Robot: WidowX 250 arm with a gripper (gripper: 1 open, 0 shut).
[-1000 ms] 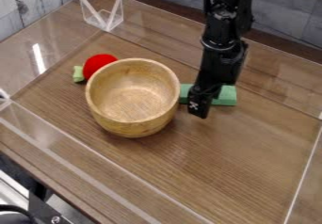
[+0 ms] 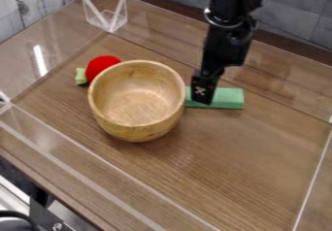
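The black gripper hangs over the table just right of a large wooden bowl, its fingers pointing down above the left part of a green block. Whether the fingers are open or shut is hard to make out. The green block lies flat on the table, touching or very near the bowl's right side.
A red ball with a small light-green piece lies left of the bowl. A clear plastic object stands at the back left. The table is bare at the front and right.
The arm and gripper have moved up and back, away from the front side of the green block. The block and bowl look unmoved.
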